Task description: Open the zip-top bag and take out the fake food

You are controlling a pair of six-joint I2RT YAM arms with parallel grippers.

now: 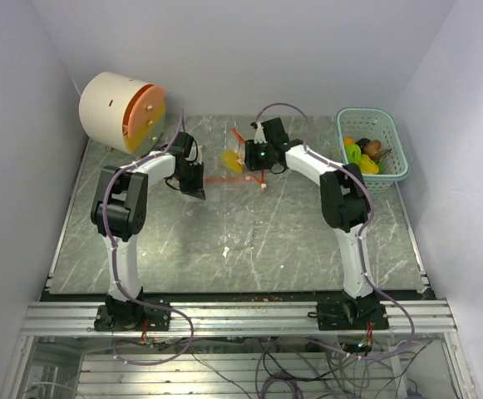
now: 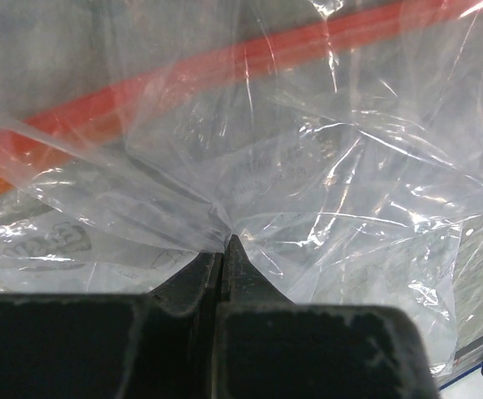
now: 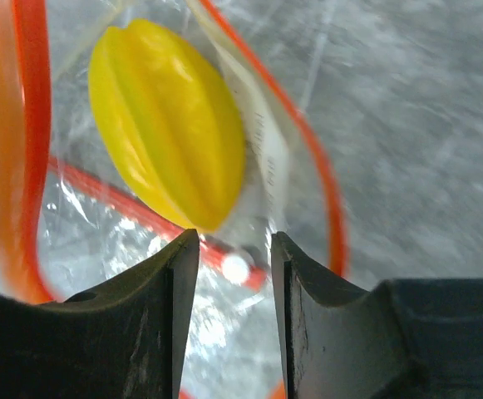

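Note:
The clear zip bag [image 2: 308,183] with its red-orange zip strip [image 2: 308,43] lies on the table. My left gripper is shut on a gathered pinch of its clear film. Inside or under the film lies a yellow fake food piece [image 3: 166,125], also visible as a yellow patch [image 1: 232,161] between the two arms in the top view. My right gripper is part open just to the right of the yellow piece. No bag film or food shows clearly gripped between its fingers. The red-orange zip strip [image 3: 312,141] curves close by its right finger.
At the right, a mint basket [image 1: 395,137] holds several pieces of fake food. A white drum with an orange face [image 1: 116,108] sits at the back left. The table's front half [image 1: 233,241] is clear.

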